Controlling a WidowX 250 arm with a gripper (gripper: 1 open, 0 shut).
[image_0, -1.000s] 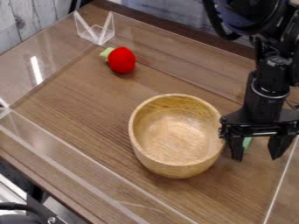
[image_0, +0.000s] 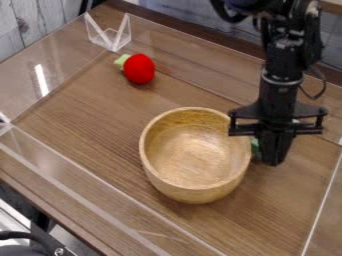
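My black gripper (image_0: 278, 136) hangs low at the right, just beside the right rim of a large tan bowl (image_0: 181, 165). A small green object (image_0: 254, 147) shows beside the bowl's rim under the gripper, partly hidden by it. Whether anything is between the fingers is hard to see; the fingertips are dark and overlap.
A red tomato-like object (image_0: 139, 72) with green at its side lies at the upper left, and a clear wire-like holder (image_0: 110, 30) stands behind it. The wooden table (image_0: 67, 130) is bare at the left and lower right.
The gripper has moved left and up in the view, closer over the bowl's right rim, from its place further right about a second ago.
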